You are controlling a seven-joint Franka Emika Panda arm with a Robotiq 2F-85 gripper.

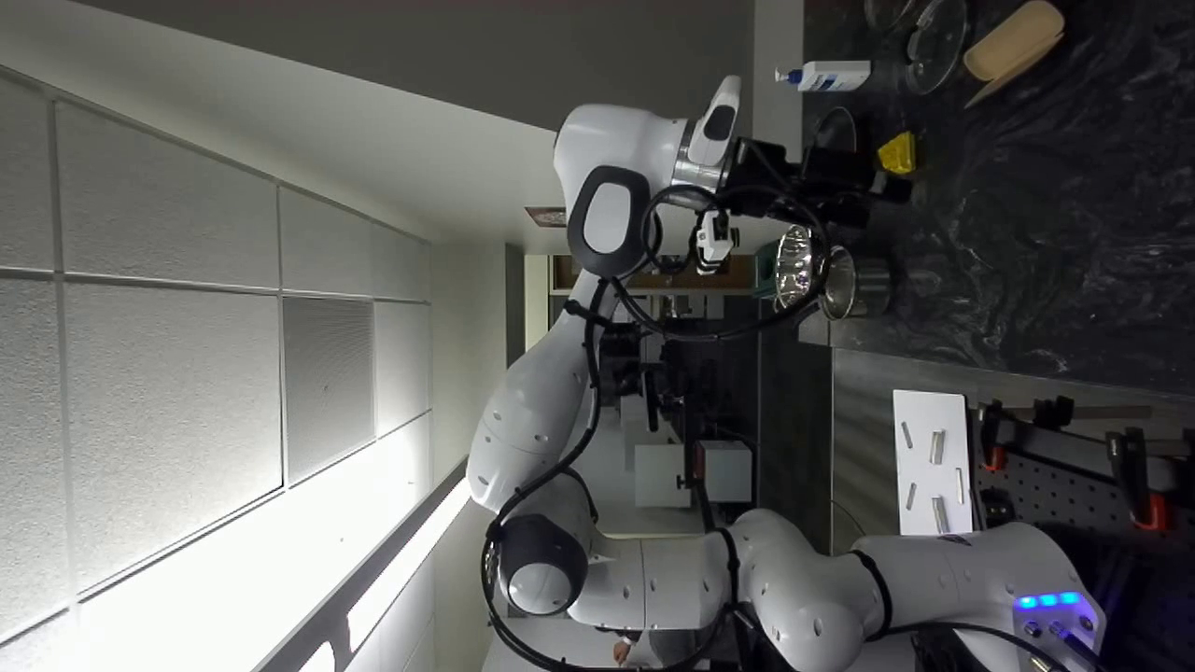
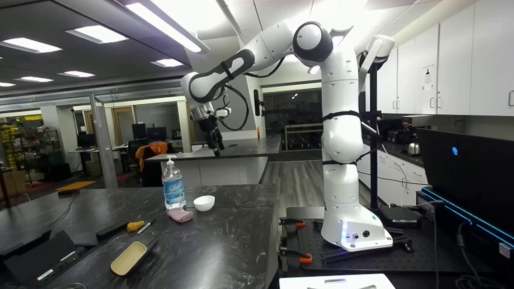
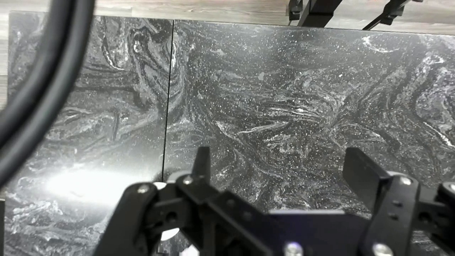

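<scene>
My gripper is open, and only bare dark countertop (image 3: 264, 98) shows between its fingers in the wrist view. In exterior view 2 the same gripper (image 2: 217, 147) hangs high above the counter, tilted downward, touching nothing. Exterior view 1 is turned sideways; there the gripper (image 1: 891, 187) overlaps the dark pan (image 1: 836, 127) and hides part of it. Close by in that picture are a yellow sponge-like item (image 1: 897, 153) and a steel pot (image 1: 863, 282). A white bowl (image 2: 204, 202) sits on the counter in exterior view 2.
A clear soap bottle (image 2: 174, 187) stands beside a pink cloth (image 2: 180, 214). A tan-lined tray (image 2: 129, 258) lies nearer the camera. Cables (image 3: 47, 89) cross the wrist view's left side. The counter's right part is clear in exterior view 2.
</scene>
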